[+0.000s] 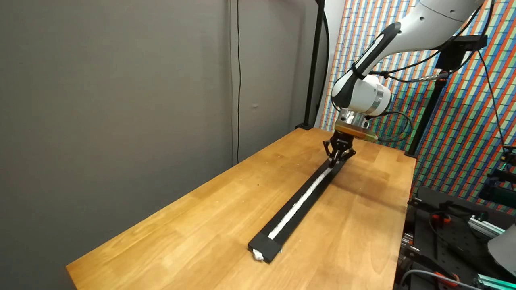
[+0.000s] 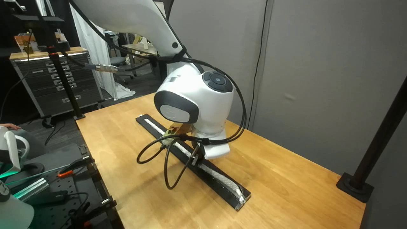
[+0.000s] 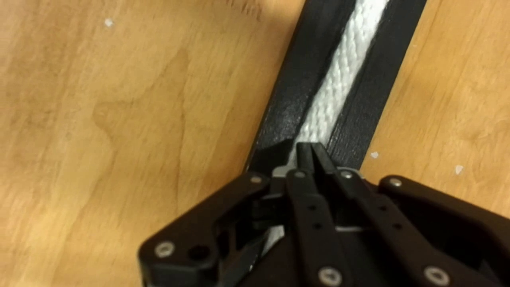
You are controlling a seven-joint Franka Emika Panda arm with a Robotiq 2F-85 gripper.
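A long black channel (image 1: 259,236) lies on the wooden table, with a white braided rope (image 1: 297,205) running along its groove. In the wrist view the rope (image 3: 334,86) leads straight up to the fingertips of my gripper. The fingers are shut, and their tips sit right over the rope; nothing shows between them, and whether they press on it I cannot tell. Exterior view 2 shows the rope (image 2: 221,176) looking wider on the near stretch of the channel (image 2: 189,163), towards its near end. There the arm hides most of the gripper.
Bare tabletop (image 1: 193,232) stretches on both sides of the channel. A black post (image 2: 362,164) stands at one table corner, and a grey wall (image 2: 324,95) runs along one side. My arm's cable loops (image 2: 168,168) hang low over the table.
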